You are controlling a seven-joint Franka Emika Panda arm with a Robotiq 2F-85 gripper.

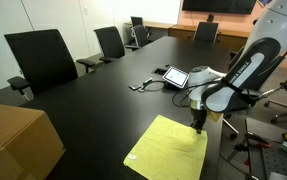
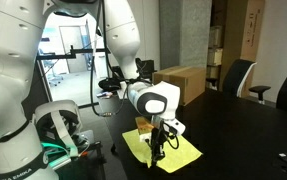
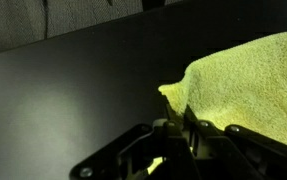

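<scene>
A yellow cloth (image 1: 165, 148) lies spread on the black table, mostly flat. In exterior view 1 my gripper (image 1: 199, 130) is down at the cloth's right-hand side. Up close in the wrist view, my gripper is shut on a pinched part of the yellow cloth (image 3: 245, 85), with folds running out from between the fingertips. Exterior view 2 shows the cloth (image 2: 183, 153) partly hidden behind the white arm.
A cardboard box (image 1: 21, 145) stands at the left of the table. Farther back lie a tablet-like device (image 1: 175, 77) and cables. Black chairs (image 1: 40, 62) line the far side. Much of the tabletop beyond the cloth is clear.
</scene>
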